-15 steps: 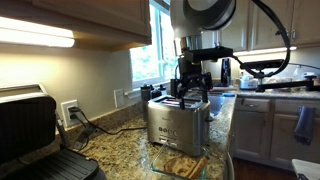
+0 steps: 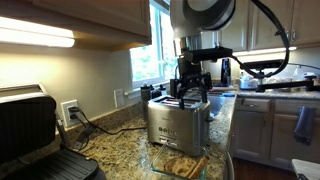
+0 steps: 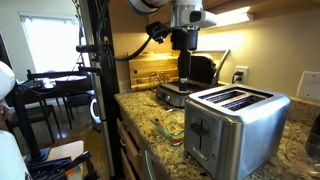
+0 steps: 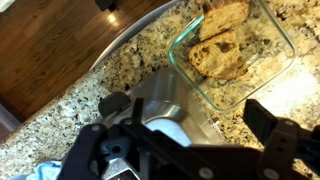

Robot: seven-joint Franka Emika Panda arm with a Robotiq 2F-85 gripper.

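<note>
A silver toaster [image 2: 178, 126] stands on the granite counter; it fills the right of the second exterior view, its top slots [image 3: 238, 100] dark. Beside it is a clear glass dish [image 4: 208, 99] holding two pieces of bread, one piece [image 4: 222, 17] near the wrist view's top edge and another [image 4: 216, 54] below it. My gripper points down with its fingers spread, and nothing shows between them. From the first exterior view it appears over or in front of the toaster's top; the exact gap cannot be told.
A dark grill [image 2: 60, 168] lies open at the near left. A cord runs from the wall outlet [image 2: 71, 112] along the counter. Cabinets [image 2: 95, 18] hang above. In the wrist view, the counter's edge drops to a wooden floor [image 4: 45, 50].
</note>
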